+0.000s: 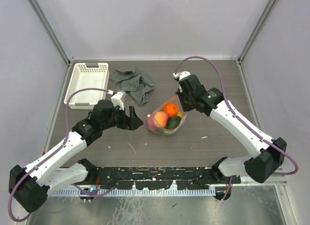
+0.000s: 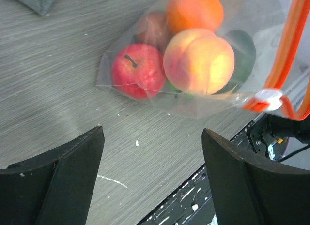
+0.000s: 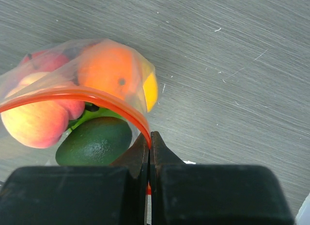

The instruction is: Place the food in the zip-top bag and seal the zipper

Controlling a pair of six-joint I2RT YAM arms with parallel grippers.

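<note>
A clear zip bag (image 1: 154, 126) with orange zipper rim holds an orange (image 1: 170, 109), a peach (image 2: 197, 60), an apple (image 2: 138, 70), an avocado (image 3: 94, 141) and a yellow fruit (image 3: 149, 87). My right gripper (image 1: 181, 99) is shut on the bag's rim at its right side, seen close in the right wrist view. My left gripper (image 1: 135, 119) stands open left of the bag, nothing between its fingers; in the left wrist view the bag lies just beyond them.
A white basket (image 1: 73, 84) sits at the back left, with a grey cloth (image 1: 139, 92) beside it. The table (image 1: 218, 138) is clear in front and at the right.
</note>
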